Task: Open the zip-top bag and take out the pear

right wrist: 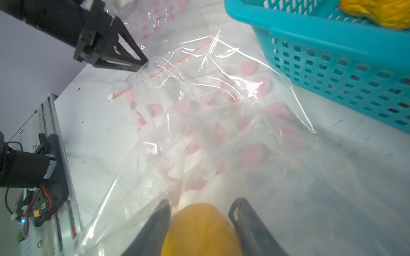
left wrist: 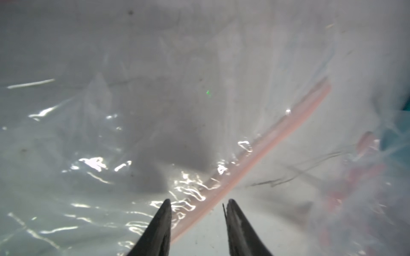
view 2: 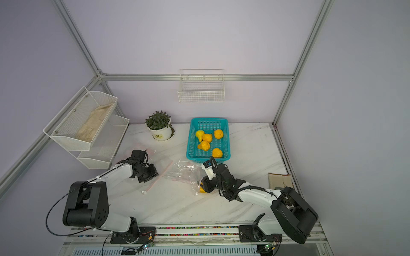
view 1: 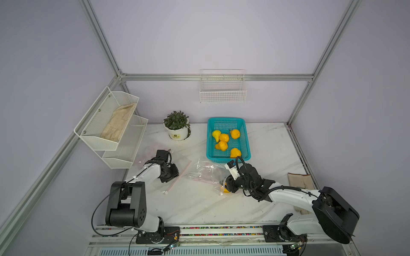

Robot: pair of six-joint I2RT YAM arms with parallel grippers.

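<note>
My right gripper is shut on a yellow pear, low over the table. Clear film of the zip top bag, with pink dots, spreads crumpled around and ahead of it; whether any film lies between fingers and pear, I cannot tell. The bag also shows between the arms in the top left view, left of the pear. Clear plastic and a pink strip lie beneath my left gripper. Its fingers stand apart, with no grip on the film visible.
A teal basket with several yellow fruits stands behind the right gripper. At the back left is a potted plant. The front of the table is bare.
</note>
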